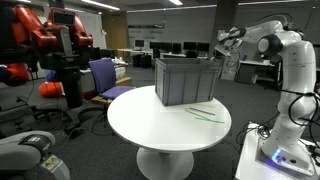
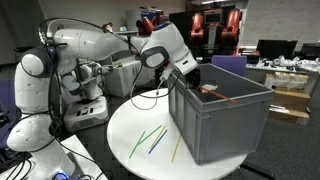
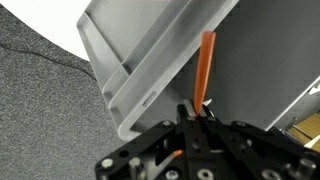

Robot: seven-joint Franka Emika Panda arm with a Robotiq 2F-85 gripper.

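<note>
A thin orange stick [image 3: 205,68] points away from my gripper, with its near end at the fingertips, which are shut on it. In exterior view 2 the orange stick [image 2: 218,95] slants over the opening of a large grey bin [image 2: 212,135], below the arm's end. The bin's pale rim [image 3: 165,62] crosses the wrist view beside the stick. Several thin sticks lie apart on the white table, among them a green stick [image 2: 137,145], a blue stick [image 2: 158,139] and a yellow stick [image 2: 176,149].
The round white table [image 1: 150,122] carries the tall bin at its back, and its front and left are bare. Something pale and orange [image 2: 290,105] shows beyond the bin's far edge. A purple chair [image 1: 104,76] stands off to the left.
</note>
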